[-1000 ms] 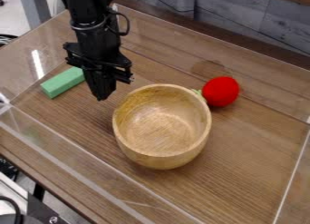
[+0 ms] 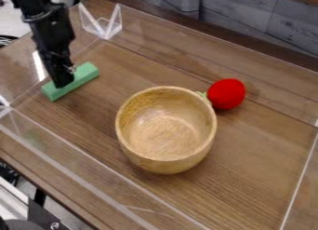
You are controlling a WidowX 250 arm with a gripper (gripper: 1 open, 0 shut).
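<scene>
My gripper [image 2: 56, 72] is at the left, coming down from the top left, its tip low over the near part of a mint-green bar [image 2: 77, 78] lying on the wooden table. The gripper looks shut; whether it touches the bar I cannot tell.
A large tan bowl [image 2: 165, 151] sits at the centre right, with a red round object [image 2: 226, 93] behind it on the right. The table [image 2: 155, 33] is clear at the back and far right. A clear plastic piece [image 2: 106, 21] stands at the back left.
My gripper has moved left from beside the bowl to over the green bar. The bowl and red object have stayed put.
</scene>
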